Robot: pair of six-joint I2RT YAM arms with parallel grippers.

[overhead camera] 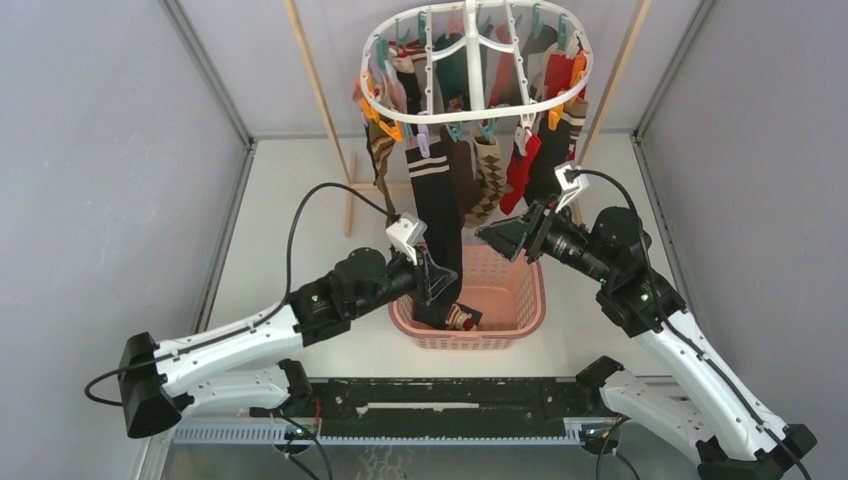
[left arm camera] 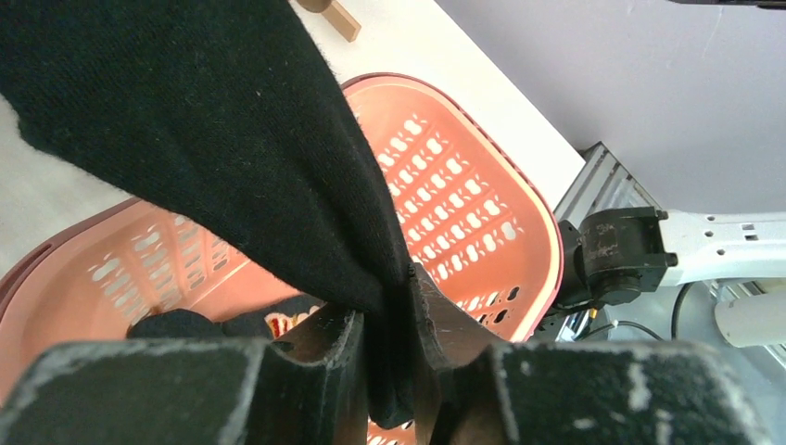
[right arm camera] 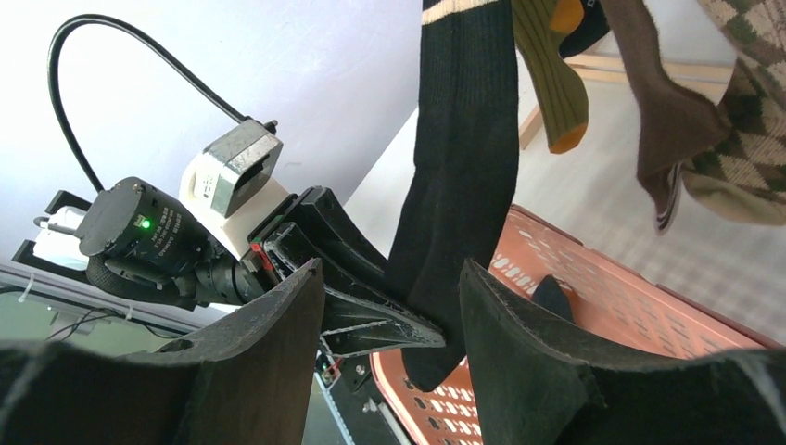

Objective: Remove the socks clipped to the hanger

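Observation:
A long black sock (overhead camera: 434, 200) with pale stripes hangs from a lilac clip (overhead camera: 423, 140) on the white round hanger (overhead camera: 478, 115). My left gripper is shut on the lower part of this black sock (left arm camera: 250, 139), above the pink basket. In the right wrist view the same sock (right arm camera: 463, 158) runs down to the left gripper. Right of the sock, below the hanger, my right gripper (overhead camera: 497, 238) stands part open with its fingers (right arm camera: 528, 343) apart and nothing between them.
Other socks still hang around the hanger, among them a brown sock (right arm camera: 677, 130), a diamond-patterned sock (overhead camera: 489, 175) and a red sock (overhead camera: 521, 172). A dark sock with a coloured pattern (overhead camera: 463, 317) lies in the pink basket (overhead camera: 533, 320). Wooden stand poles (overhead camera: 318, 90) flank the hanger.

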